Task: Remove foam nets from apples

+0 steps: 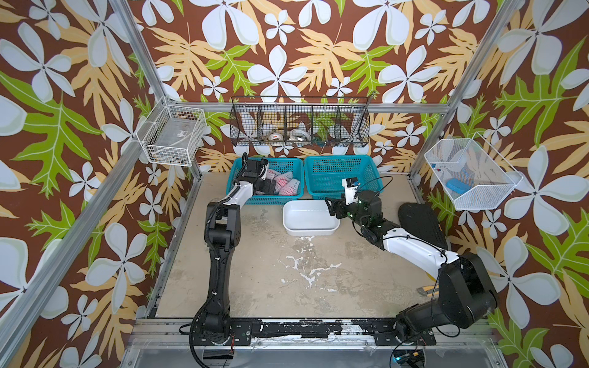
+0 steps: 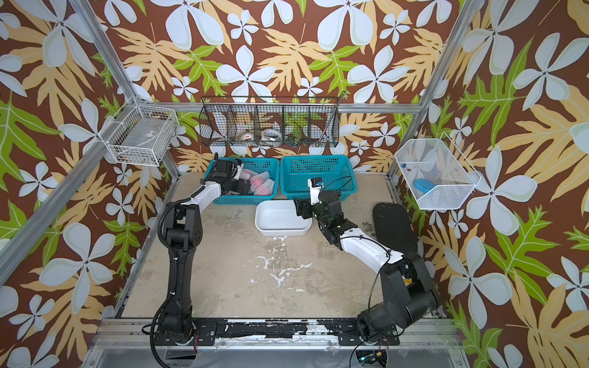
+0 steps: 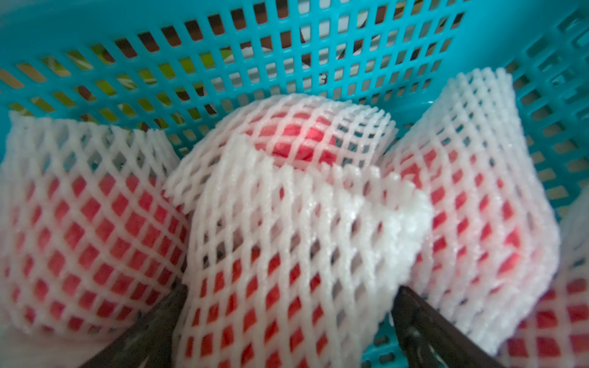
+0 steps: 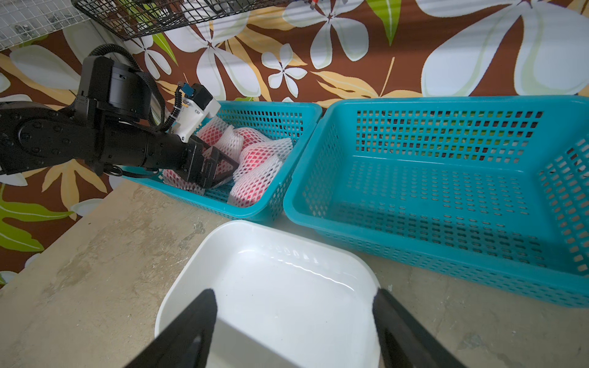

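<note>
Several red apples in white foam nets fill the left teal basket (image 1: 288,199). In the left wrist view my left gripper is down in that basket, open around a netted apple (image 3: 288,263), with others (image 3: 92,239) beside and behind it. Whether the fingers touch that apple I cannot tell. My right gripper stands open over the empty white tray (image 4: 276,282) in front of the baskets, nothing between its fingers.
An empty teal basket (image 4: 429,178) stands right of the full one. A black pad (image 1: 420,220) lies at the right. Wire baskets hang on the back and side walls. The table's front middle is clear.
</note>
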